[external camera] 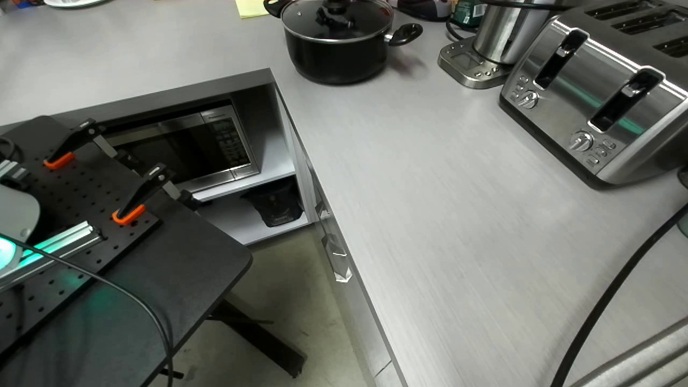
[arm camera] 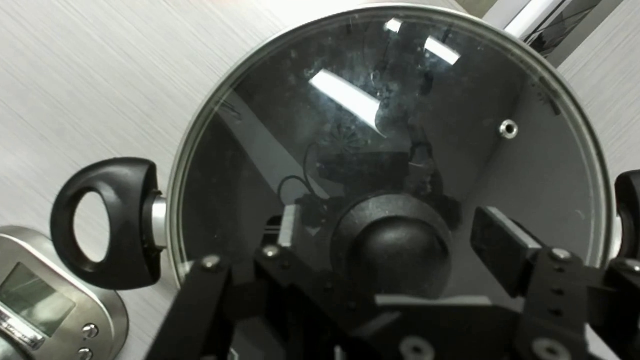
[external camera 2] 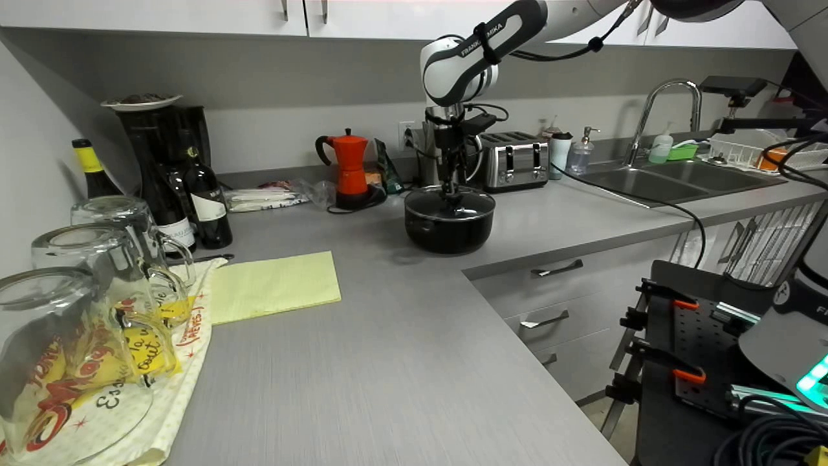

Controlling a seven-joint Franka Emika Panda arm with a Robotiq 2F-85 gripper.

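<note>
A black pot (external camera: 338,61) with two side handles stands on the grey counter, covered by a glass lid (arm camera: 270,120) with a steel rim. In the wrist view the lid's round black knob (arm camera: 402,255) lies between the two spread fingers of my gripper. The gripper is open, with a gap on both sides of the knob. From the side, in exterior view 2, my gripper (external camera 2: 448,185) points straight down over the lid's middle. How far its fingertips are above the glass is hard to tell. Exterior view 1 does not show the gripper itself.
A steel kettle base (external camera: 474,64) and a toaster (external camera: 593,97) stand near the pot. A red moka pot (external camera 2: 350,167) is behind it. A yellow cloth (external camera 2: 275,287) and glass mugs (external camera 2: 85,334) lie leftward. The front counter (external camera 2: 372,373) is clear.
</note>
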